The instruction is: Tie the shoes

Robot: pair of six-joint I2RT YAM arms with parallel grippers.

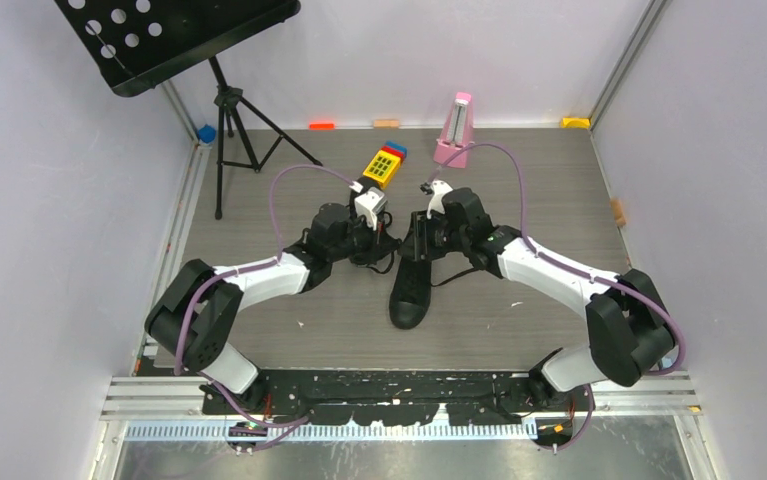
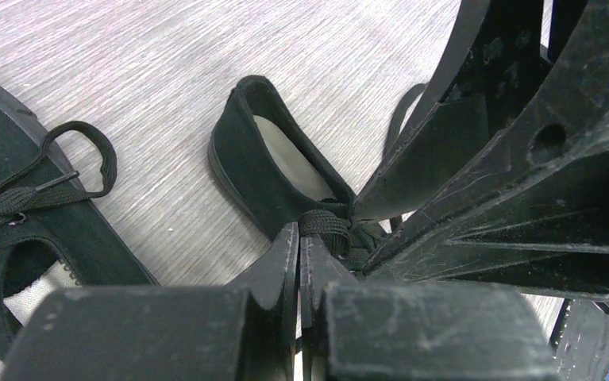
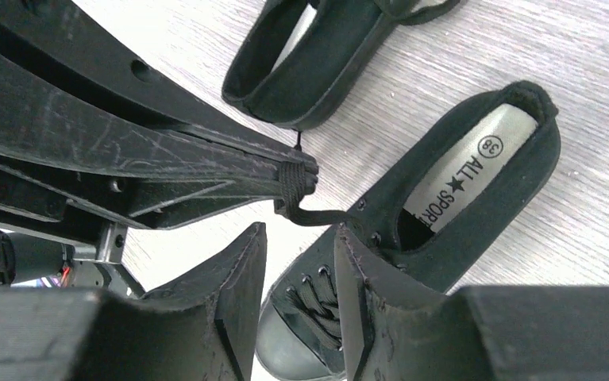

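Observation:
The near black shoe point(image 1: 409, 305) lies toe toward me; in the right wrist view its insole point(image 3: 464, 167) and laced front show. A second black shoe point(image 3: 333, 55) lies further left, partly under my left arm. My left gripper is shut on a black lace point(image 3: 305, 214), which loops over its tips and runs to the near shoe. My right gripper hangs open just above that shoe, beside the left gripper's tips, with nothing clearly between its fingers.
A black music stand point(image 1: 234, 110) stands back left. A yellow toy phone point(image 1: 382, 170) and pink metronome point(image 1: 451, 145) sit at the back. The board's sides are mostly clear.

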